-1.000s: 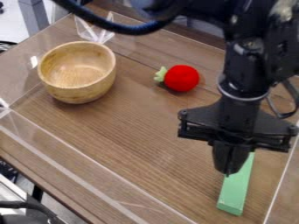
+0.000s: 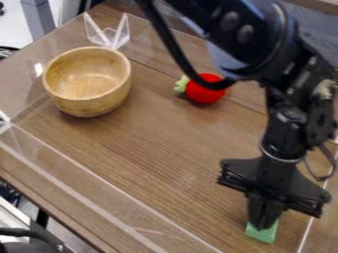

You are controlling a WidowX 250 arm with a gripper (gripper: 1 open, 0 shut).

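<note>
My black gripper (image 2: 264, 203) is low at the front right, its tips down on a green block (image 2: 262, 231), which it mostly covers. The fingers look shut; whether anything is between them cannot be seen clearly.
A wooden bowl (image 2: 86, 81) stands at the back left. A red tomato-like object (image 2: 207, 88) with a green top lies at the back centre, partly near the arm. The middle and left front of the wooden table (image 2: 126, 173) are clear.
The gripper has moved down onto the green block, covering more of it. The block, bowl and red object appear in the same places.
</note>
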